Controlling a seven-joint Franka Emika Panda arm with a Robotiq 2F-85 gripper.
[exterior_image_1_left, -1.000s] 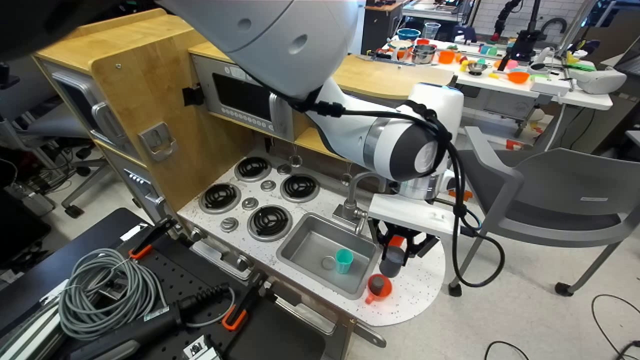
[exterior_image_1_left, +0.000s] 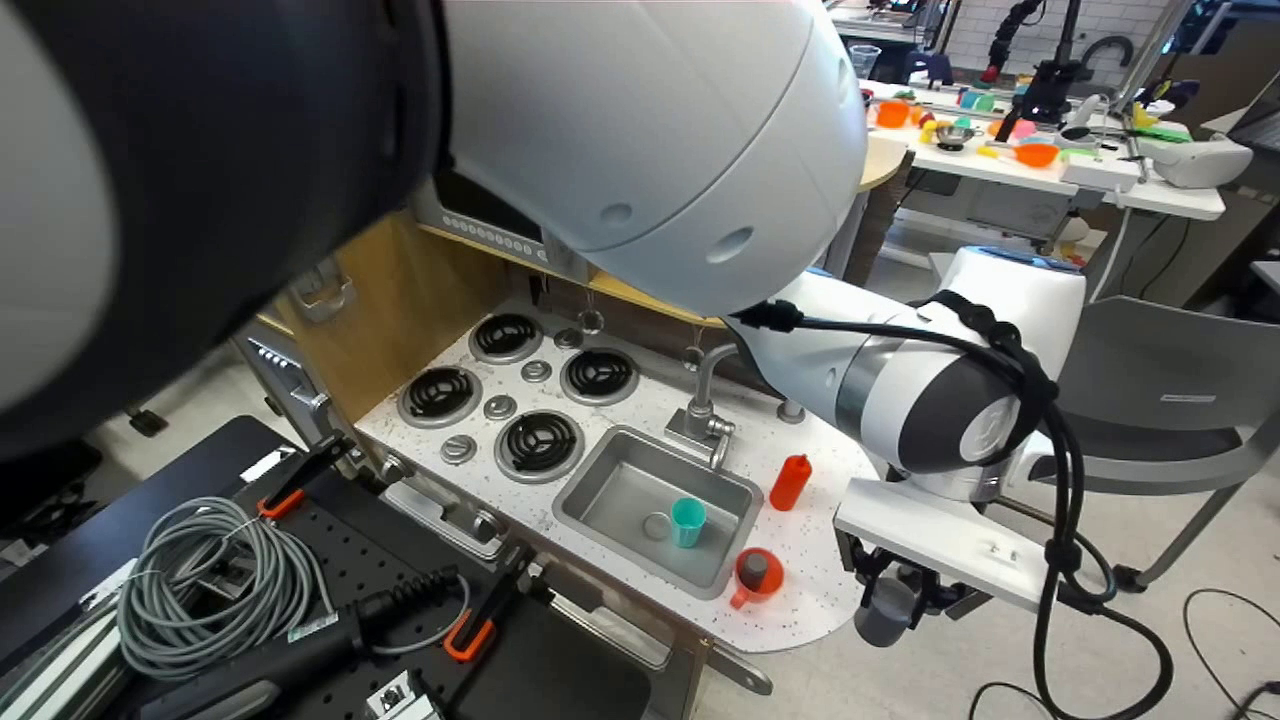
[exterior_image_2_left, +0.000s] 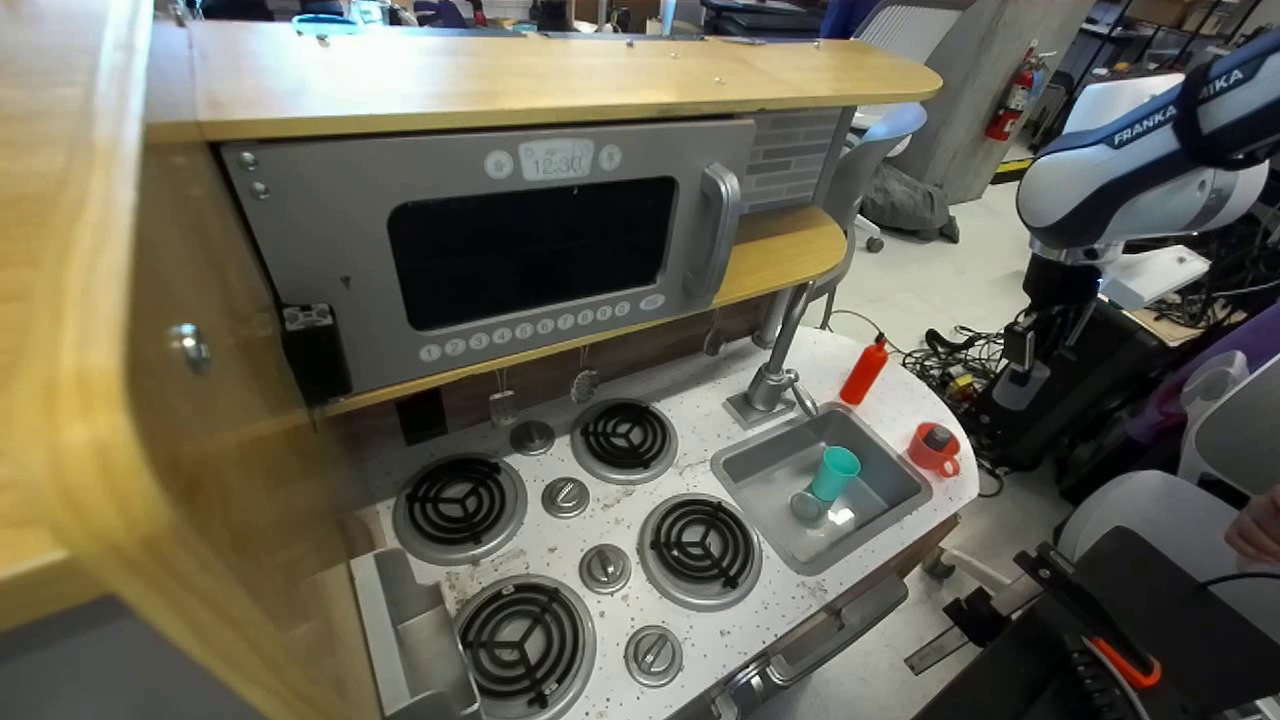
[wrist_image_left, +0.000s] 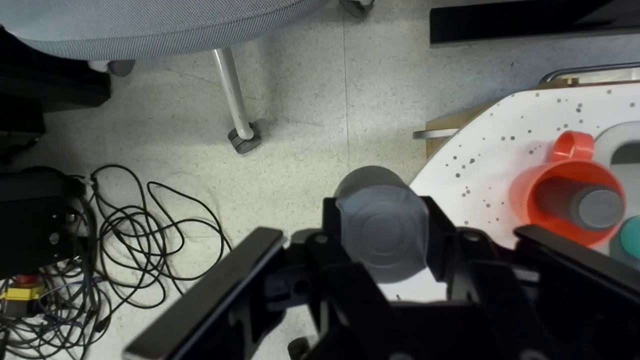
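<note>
My gripper is shut on a grey cup (wrist_image_left: 384, 234), gripping its sides. In the first exterior view the grey cup (exterior_image_1_left: 885, 612) hangs just past the counter's rounded end, over the floor. The second exterior view shows the cup (exterior_image_2_left: 1020, 386) below my gripper (exterior_image_2_left: 1022, 348), to the right of the counter. An orange-red mug (exterior_image_1_left: 761, 576) stands on the counter beside the sink, with a dark grey cylinder (wrist_image_left: 579, 201) inside it. A teal cup (exterior_image_1_left: 687, 521) stands in the sink (exterior_image_1_left: 612, 492).
A red bottle (exterior_image_1_left: 789, 482) stands behind the mug on the counter, right of the faucet (exterior_image_1_left: 708, 396). Stove burners (exterior_image_1_left: 540, 444) lie left of the sink. A grey chair (exterior_image_1_left: 1152, 396) stands beyond the counter's end, and cables (wrist_image_left: 144, 234) lie on the floor.
Holding the grey cup, my gripper has moved right, from above the counter near the mug and bottle to beyond the counter's end. Bottle, mug and teal cup have stayed put.
</note>
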